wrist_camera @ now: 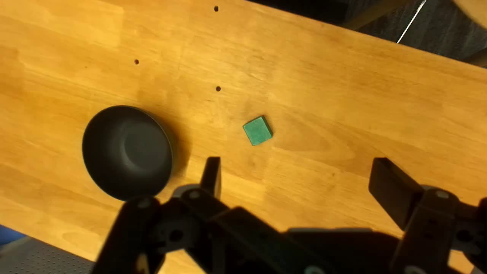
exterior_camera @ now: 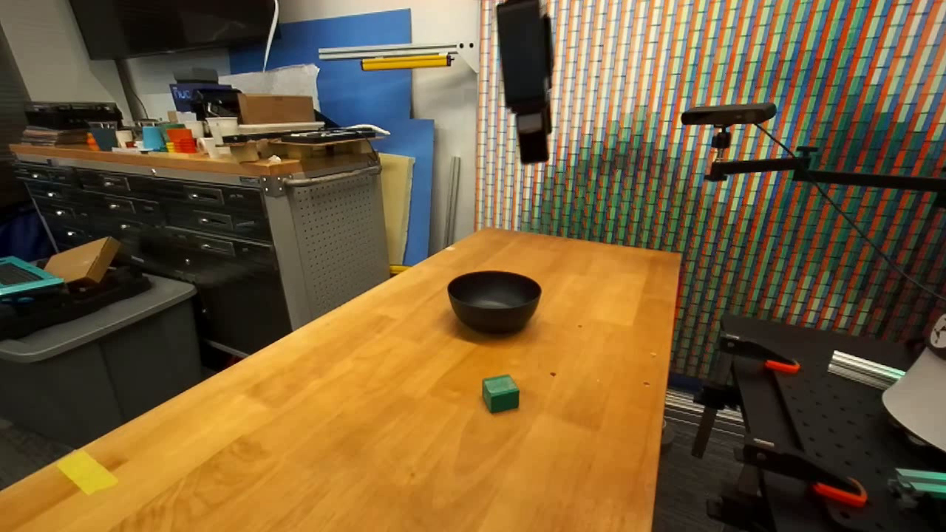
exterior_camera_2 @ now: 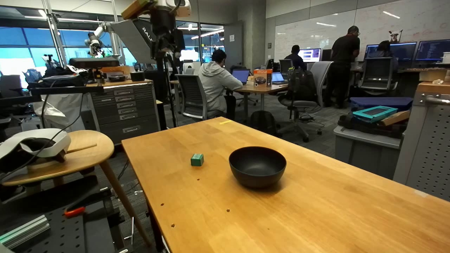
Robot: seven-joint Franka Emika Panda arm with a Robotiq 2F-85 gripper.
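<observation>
A small green cube (exterior_camera: 501,394) rests on the wooden table, near a round black bowl (exterior_camera: 494,302) that looks empty inside. From above, in the wrist view, the cube (wrist_camera: 258,131) lies to the right of the bowl (wrist_camera: 128,153), with bare wood between them. My gripper is open, its two fingers wide apart and nothing between them. High over the table, the gripper (exterior_camera: 533,151) appears at the top of exterior view 1, well clear of cube and bowl. In exterior view 2 the cube (exterior_camera_2: 197,160) sits left of the bowl (exterior_camera_2: 257,167).
The tabletop (exterior_camera: 355,425) is otherwise clear, apart from small holes and a strip of yellow tape (exterior_camera: 87,471) near one edge. Beside the table stand a black cart (exterior_camera: 825,425) and a camera on an arm (exterior_camera: 729,114).
</observation>
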